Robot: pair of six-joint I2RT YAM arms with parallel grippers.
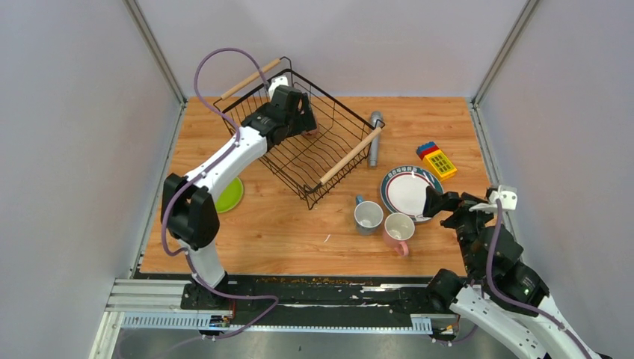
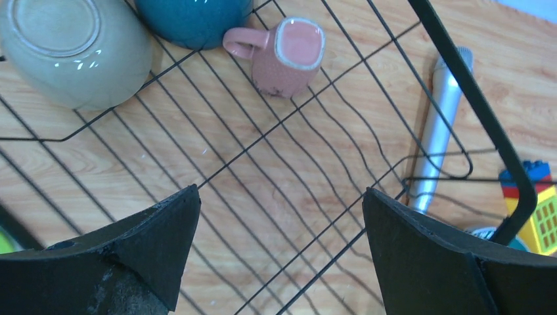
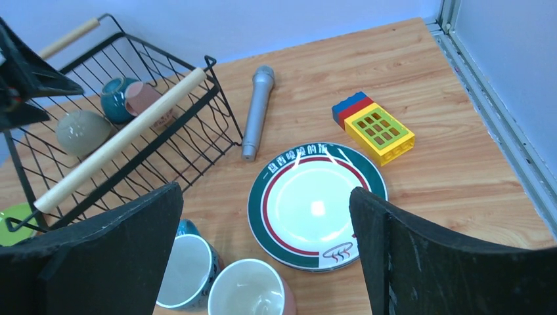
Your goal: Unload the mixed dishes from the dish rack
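Observation:
The black wire dish rack (image 1: 340, 112) holds a pink mug (image 2: 286, 59), a dark blue cup (image 2: 194, 20) and a pale grey-green bowl (image 2: 75, 52). Over the rack hangs my left gripper, open and empty, with the pink mug ahead of its fingers; in the top view the arm hides most of these dishes. On the table a green-rimmed white plate (image 3: 309, 203) lies flat, beside a blue-handled mug (image 1: 368, 215) and a pink-handled mug (image 1: 399, 230). My right gripper is open with nothing between its fingers, at the plate's right side.
A grey microphone-shaped object (image 3: 259, 111) lies along the rack's right side. Toy bricks (image 3: 374, 128) rest behind the plate. A green dish (image 1: 229, 195) sits left of the rack. Bare tabletop (image 1: 299, 247) spreads in front of the rack.

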